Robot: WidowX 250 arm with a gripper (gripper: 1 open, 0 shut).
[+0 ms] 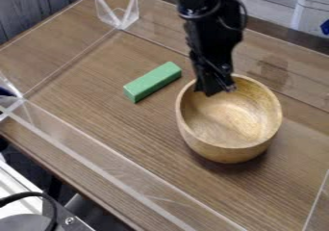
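A wooden bowl (229, 119) sits on the right half of the wooden table. A green block (153, 81) lies to its left. My black gripper (209, 73) hangs from the top of the view over the bowl's back left rim. Its fingertips are dark and hard to make out, and I cannot tell whether they touch the rim or what their opening is.
Clear plastic edges show at the top left and left side of the table. A white object with a black cable (46, 199) is at the bottom left. The front and left of the table are mostly clear.
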